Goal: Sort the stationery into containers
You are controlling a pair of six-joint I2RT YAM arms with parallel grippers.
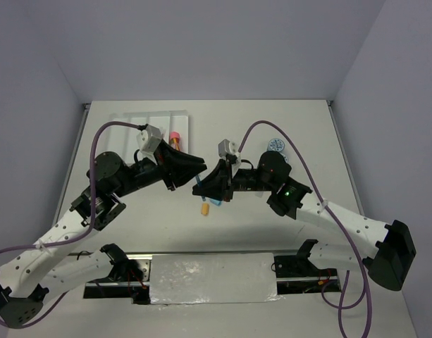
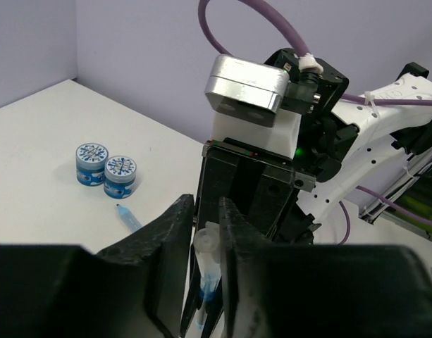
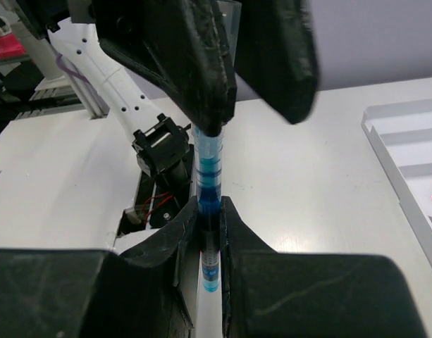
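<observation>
A slim clear-and-blue pen [image 3: 209, 204] stands upright between my two grippers. My right gripper is shut on its middle, and the blue lower end sticks out below the fingers. From the other side my left gripper has its fingers around the pen's upper end; in the left wrist view they lie close on both sides, but whether both press on it I cannot tell. From above, the pen [image 1: 199, 184] is mostly hidden by the grippers [image 1: 201, 174]. The white compartment tray [image 1: 146, 113] stands at the back left and holds a pink-topped item [image 1: 175, 136].
An orange piece [image 1: 205, 209] and a blue item [image 1: 215, 202] lie on the table below the grippers. Two round blue-and-white tubs [image 2: 91, 163] stand to the right; another blue pen [image 2: 128, 217] lies near them. The front table area is clear.
</observation>
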